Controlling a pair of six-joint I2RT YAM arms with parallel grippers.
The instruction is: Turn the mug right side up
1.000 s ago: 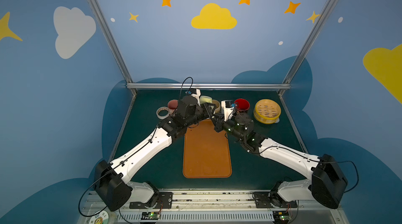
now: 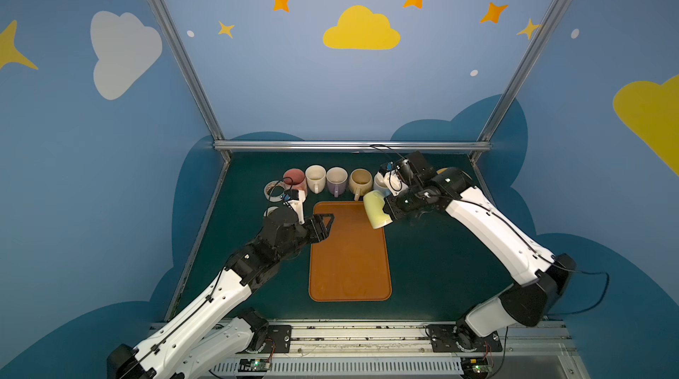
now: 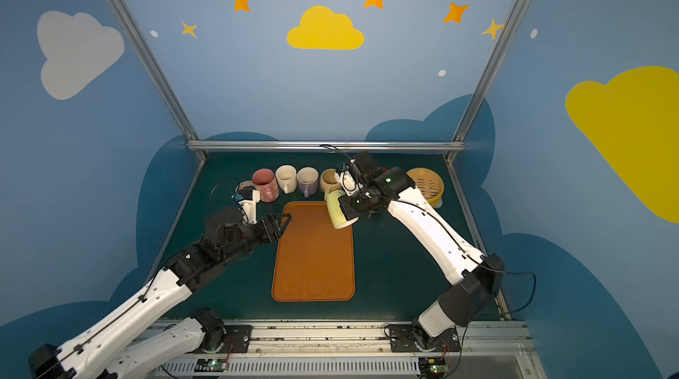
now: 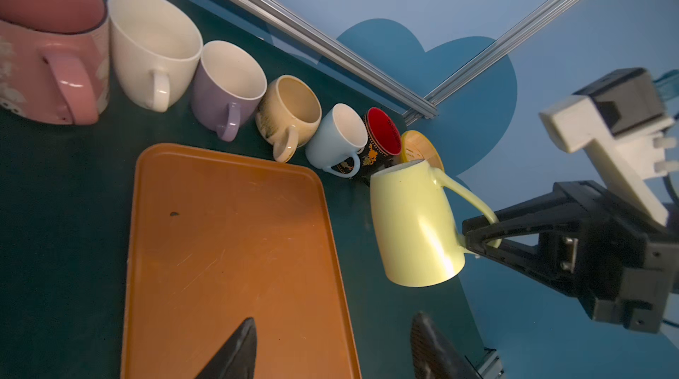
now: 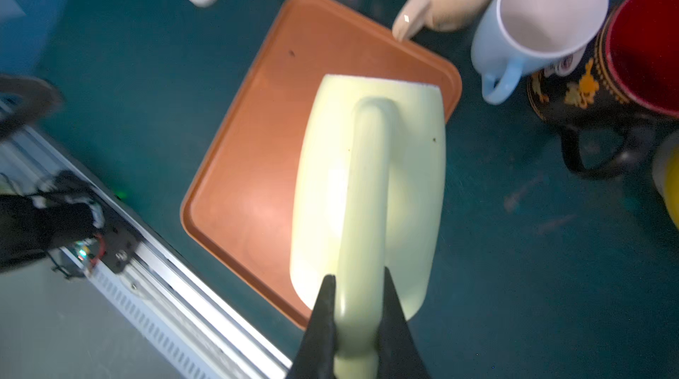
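The pale yellow mug (image 2: 375, 209) (image 4: 413, 230) hangs above the right half of the orange tray (image 2: 349, 258), somewhat tilted, with my right gripper (image 2: 390, 206) shut on its handle. The mug's mouth is not clearly visible. My left gripper (image 2: 322, 227) is over the tray's left side, lower left of the mug, its fingers apart with nothing between them; in the left wrist view they frame tray and table.
A row of mugs, pink (image 4: 70, 74), white, lilac (image 4: 222, 99) and others, stands behind the tray. A yellow steamer-like basket (image 3: 425, 185) is at the back right. The table either side of the tray is mostly clear.
My right arm has come down and moved right with the mug, which tilts differently. My left gripper has drawn back toward the lower left, away from the mug.
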